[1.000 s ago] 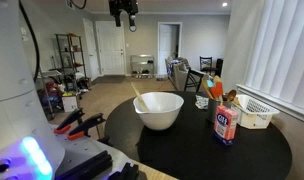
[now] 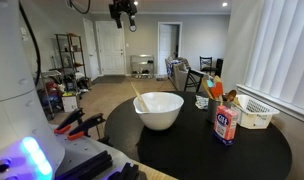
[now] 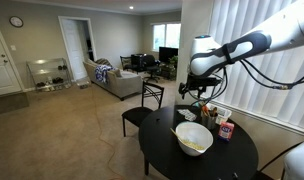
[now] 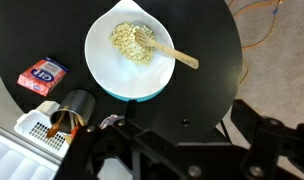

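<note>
On the round black table [image 2: 188, 152] stands a white bowl [image 2: 159, 115], with a wooden spoon [image 4: 175, 54] leaning over its rim. The wrist view looks down into it and shows pale, oat-like grains [image 4: 135, 47] around the spoon's head. High above the table, my gripper is open, its fingers wide apart and nothing between them. Only its lower end shows at the top of exterior view 1. In exterior view 2 the gripper [image 3: 198, 93] hangs from the arm [image 3: 262, 43], pointing down.
A red and white box [image 2: 225, 124] stands right of the bowl. Near it are a dark metal holder [image 4: 77, 103] with utensils, a white basket [image 2: 255, 114] by the window and a folded white cloth [image 2: 201, 102]. A black chair [image 3: 152, 94] stands beside the table. Bare tabletop lies in front of the bowl.
</note>
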